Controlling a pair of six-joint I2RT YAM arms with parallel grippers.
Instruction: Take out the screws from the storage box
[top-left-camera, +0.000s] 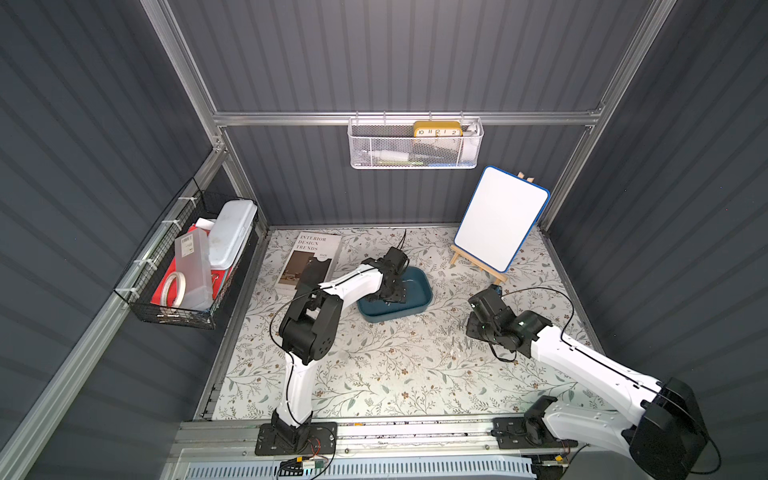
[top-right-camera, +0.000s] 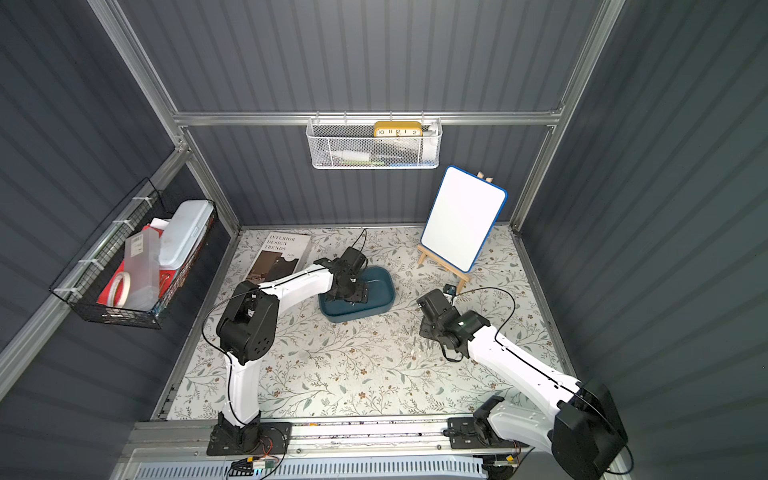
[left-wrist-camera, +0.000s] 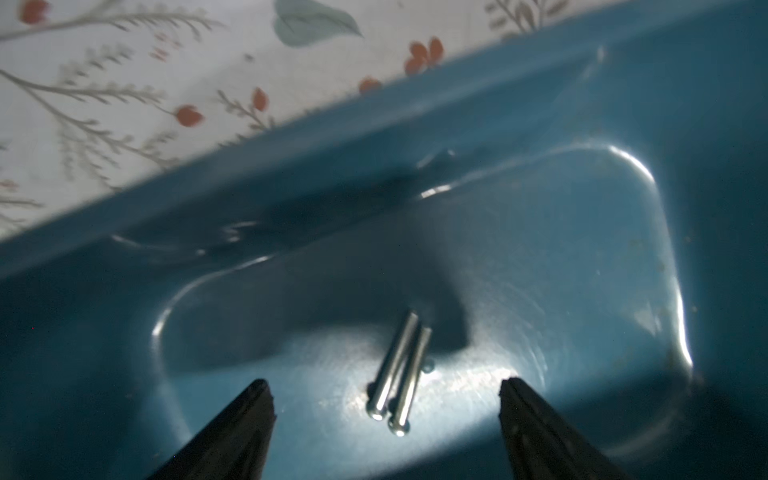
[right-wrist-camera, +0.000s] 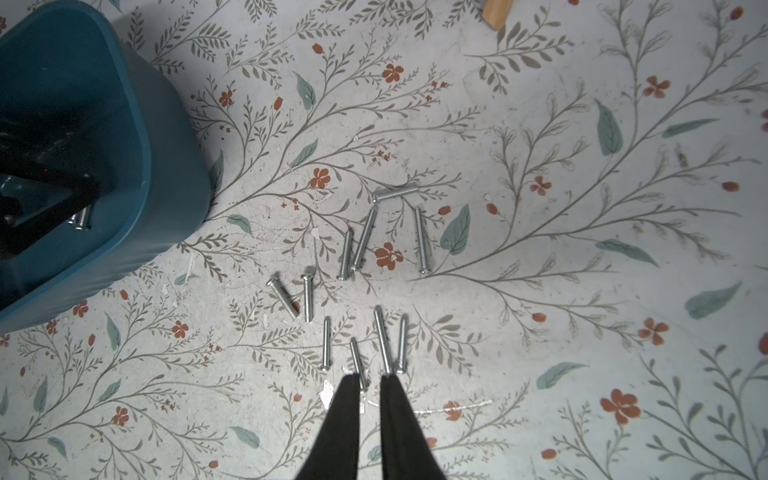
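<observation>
The blue storage box (top-left-camera: 416, 296) sits mid-table with my left gripper down inside it, open around two screws (left-wrist-camera: 408, 380) lying side by side on the floor of the box. My right gripper hangs over the table right of the box, fingertips slightly apart, nothing seen held. Several loose screws (right-wrist-camera: 422, 240) lie on the patterned table beneath and ahead of it.
A book (top-left-camera: 308, 248) lies at the back left. A whiteboard on an easel (top-left-camera: 500, 216) stands at the back right. A black wire basket (top-left-camera: 168, 312) and a white mesh basket (top-left-camera: 376, 144) hang on the walls.
</observation>
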